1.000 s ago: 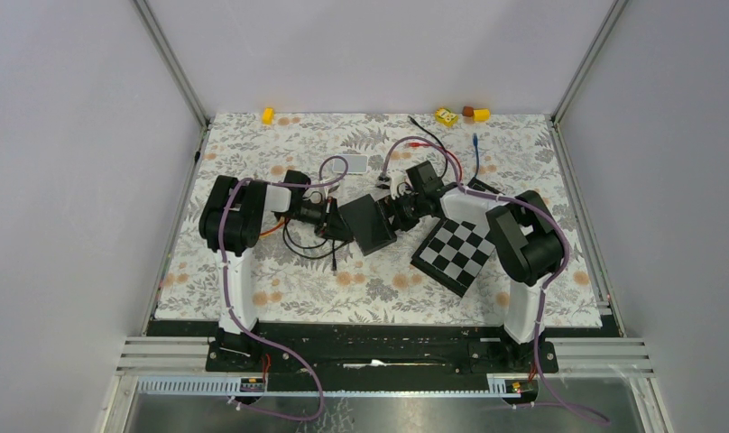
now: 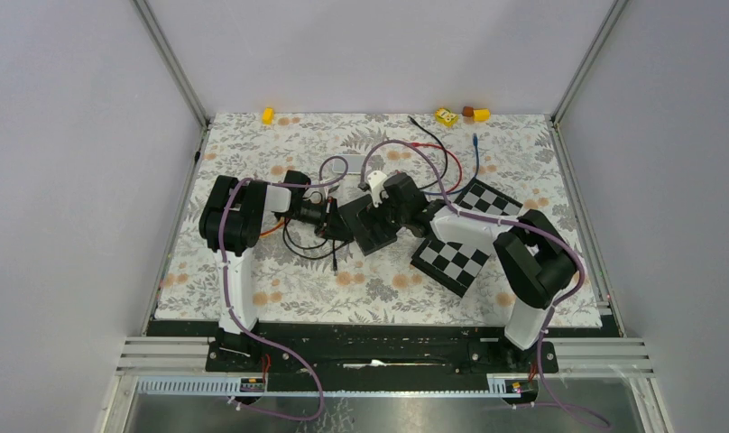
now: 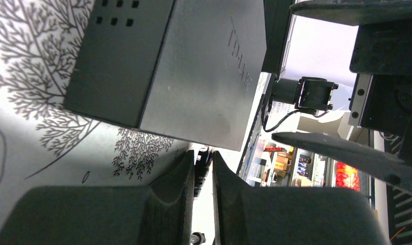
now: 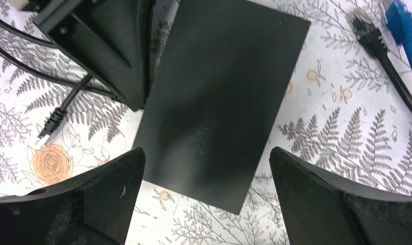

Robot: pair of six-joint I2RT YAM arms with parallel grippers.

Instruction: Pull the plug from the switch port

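Observation:
In the top view my left gripper [image 2: 336,227] is low at the left side of a dark square panel [image 2: 365,236]. In the left wrist view its fingertips [image 3: 181,199] are close together near a small dark connector [image 3: 203,166]; whether they grip it is unclear. A grey-black box [image 3: 204,76] fills the upper middle there. My right gripper stands open over the dark panel [image 4: 224,87], nothing between its fingers. At the right wrist view's upper right lie a black plug [image 4: 369,38] and a blue plug [image 4: 404,25]. The switch port itself I cannot make out.
A checkered board [image 2: 456,266] lies at the right under the right arm. A light rectangle [image 2: 350,164] lies behind the panel. Loose cables lie around both sides, and small yellow objects [image 2: 447,117] sit at the back edge. The front-left tabletop is fairly clear.
My right arm has moved left, its gripper now over the dark panel. The left arm looks unchanged in the top view.

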